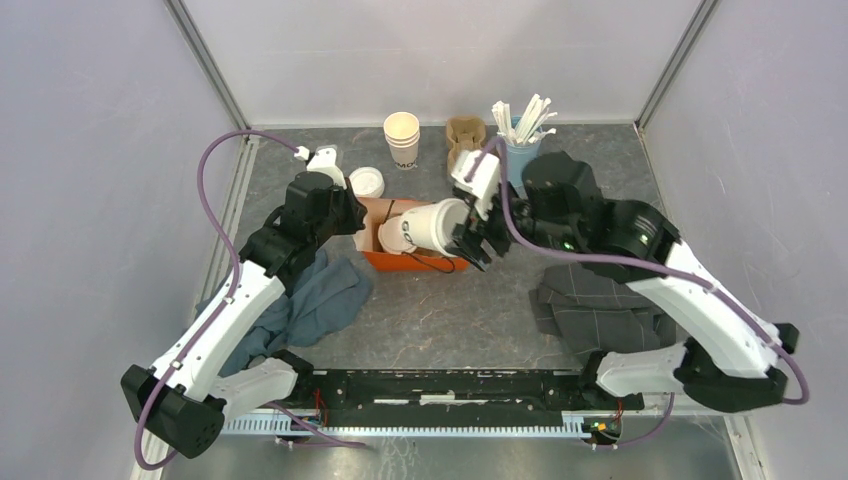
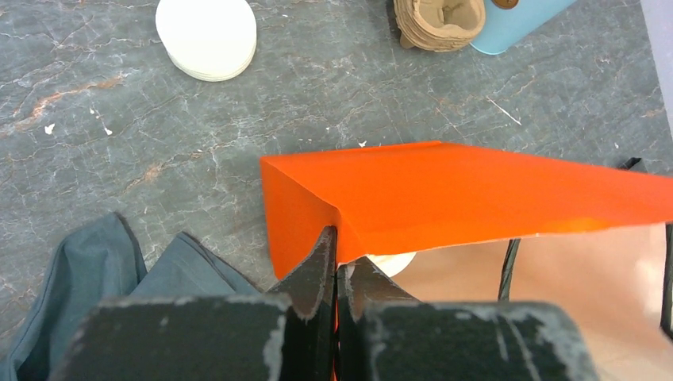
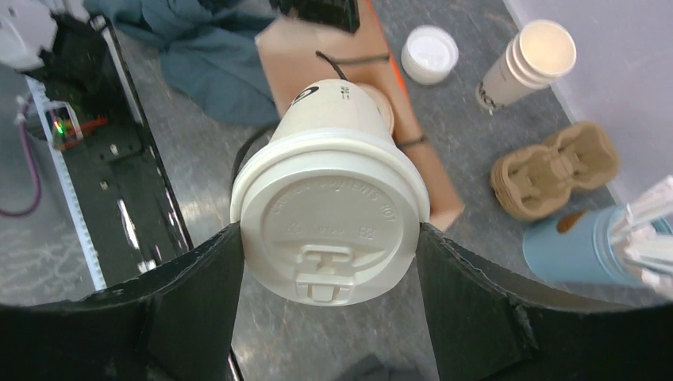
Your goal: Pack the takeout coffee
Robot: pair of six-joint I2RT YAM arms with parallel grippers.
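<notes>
My left gripper is shut on the corner rim of the orange paper bag (image 2: 444,190), the thin wall running between its fingers. The bag (image 1: 412,262) stands open-topped in the middle of the table, its dark cord handles loose. A lidded white cup (image 1: 430,227) lies tilted over the bag's mouth, base towards the left. Its lid (image 3: 329,226) is clamped across the sides by my right gripper. Inside the bag sits another white-lidded cup (image 1: 395,235), partly covered by the held one.
Behind the bag are stacked empty cups (image 1: 402,140), white lids (image 1: 367,182), a brown cup carrier (image 3: 528,182) and a blue holder (image 3: 583,246) with white sticks. Folded cloths lie left (image 1: 325,300) and right (image 1: 600,315). The front middle is clear.
</notes>
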